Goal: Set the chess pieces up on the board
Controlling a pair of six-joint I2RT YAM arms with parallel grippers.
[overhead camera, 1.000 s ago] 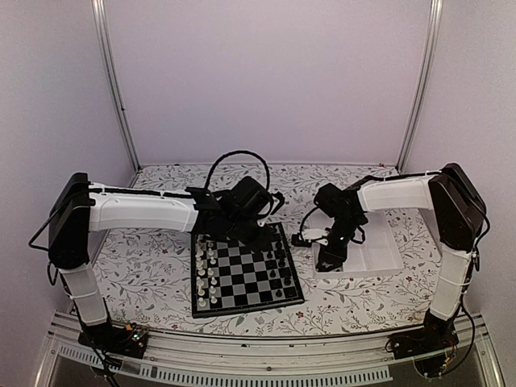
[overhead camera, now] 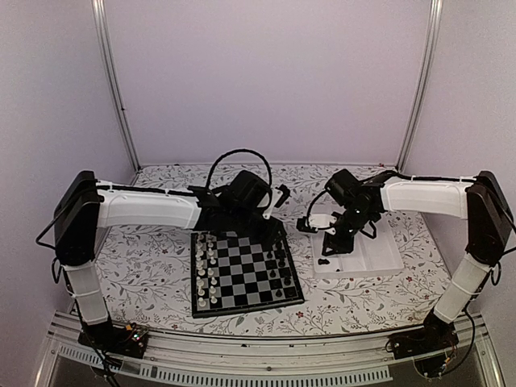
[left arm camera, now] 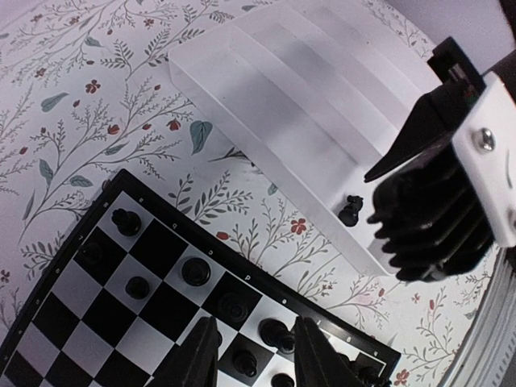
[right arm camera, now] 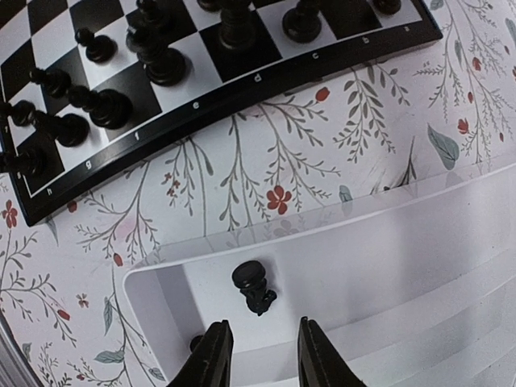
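Note:
The chessboard (overhead camera: 242, 266) carries white pieces (overhead camera: 201, 274) along its left and black pieces (overhead camera: 282, 274) along its right. My left gripper hangs over the black side, fingers apart; whether a piece is between them is unclear, as pieces lie beneath. My right gripper is open above the white tray (right arm camera: 379, 258). In that tray lie a black piece (right arm camera: 251, 278) on its side and a smaller dark piece (right arm camera: 197, 342), partly hidden by a finger. In the left wrist view, a black piece (left arm camera: 350, 211) also shows in the tray.
The tray stands right of the board, with long compartments, mostly empty. The flowered table is clear behind and left of the board. Walls bound the workspace at back and sides.
The right arm has risen and moved back and right from the tray's near left corner, uncovering a dark piece there. The left arm has shifted slightly right and up.

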